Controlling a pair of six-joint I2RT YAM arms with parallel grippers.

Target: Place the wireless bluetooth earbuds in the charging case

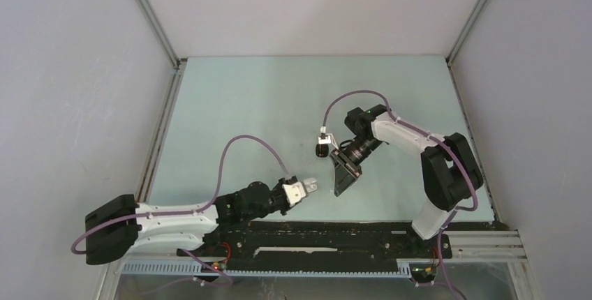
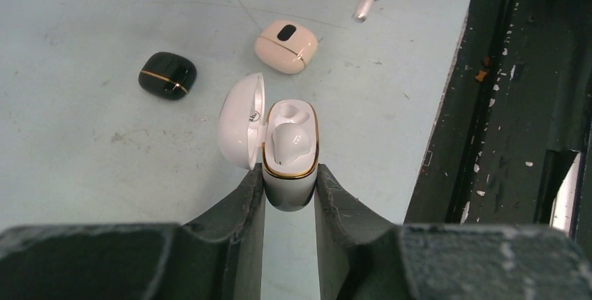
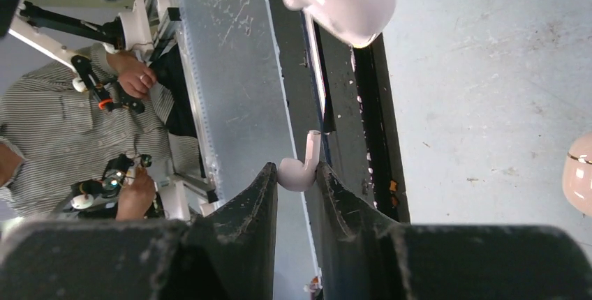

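A white charging case (image 2: 291, 139) with a gold line round its body is gripped at its base by my left gripper, which is shut. Its lid (image 2: 241, 122) stands open to the left. One hollow in the case looks empty, and a rounded white shape, perhaps an earbud, fills the part nearer my fingers. My right gripper is shut on a white earbud (image 3: 299, 172), whose stem points up in the right wrist view. From above, the right gripper (image 1: 338, 192) is just right of the case (image 1: 309, 185), with a gap between them.
A black case (image 2: 167, 75) and a closed pink case (image 2: 286, 46) lie on the table. From above, the right gripper covers the pink one, while the black case (image 1: 322, 151) sits close to the right arm. The table's left and far areas are clear.
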